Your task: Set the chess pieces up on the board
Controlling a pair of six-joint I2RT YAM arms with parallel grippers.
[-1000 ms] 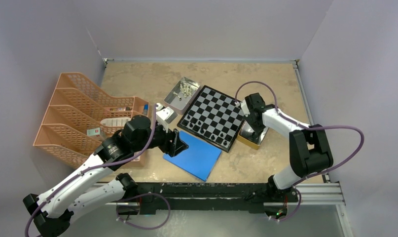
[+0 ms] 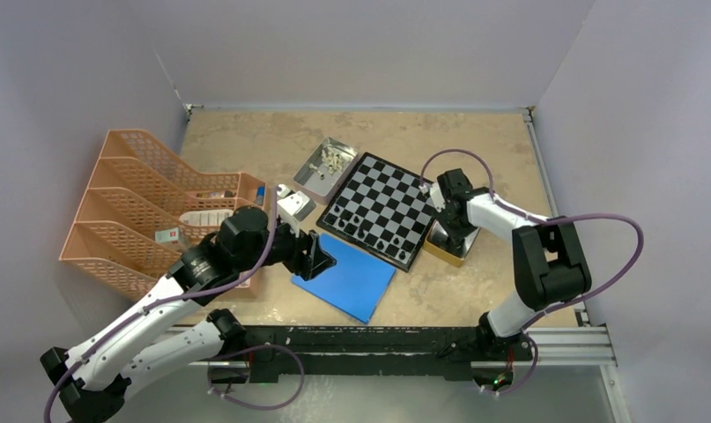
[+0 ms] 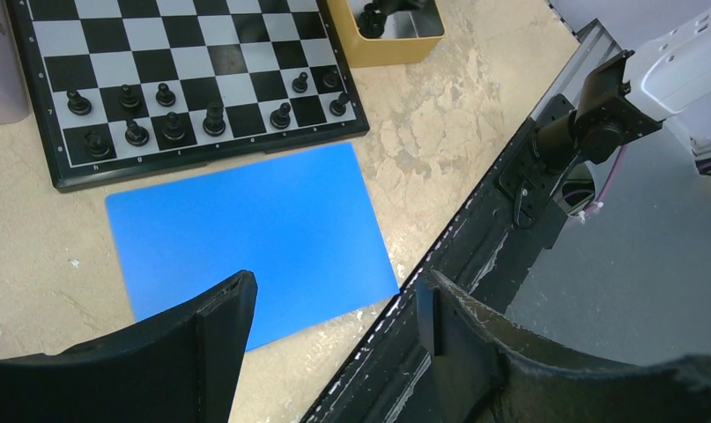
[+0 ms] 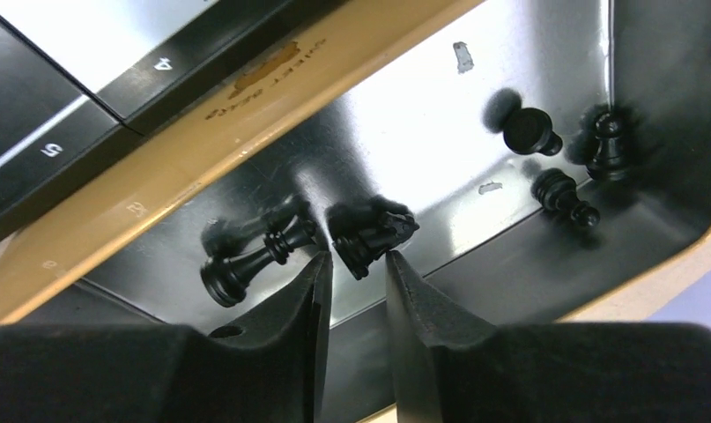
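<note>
The chessboard (image 2: 378, 211) has black pieces along its near rows, such as a black pawn (image 3: 165, 95). My right gripper is down in the yellow-walled metal box (image 2: 444, 256), its fingertips close together at a black knight (image 4: 378, 236) lying on its side; whether it grips it is unclear. A black piece (image 4: 250, 260) lies to the left, and several others lie to the right. My left gripper hangs over the blue mat (image 3: 246, 229), open with nothing between its fingers.
A metal box of white pieces (image 2: 325, 163) stands left of the board's back corner. An orange tiered organizer (image 2: 122, 220) fills the left. The table's back is clear.
The right arm has shifted very slightly, its gripper staying over the box. The left arm and board look unchanged.
</note>
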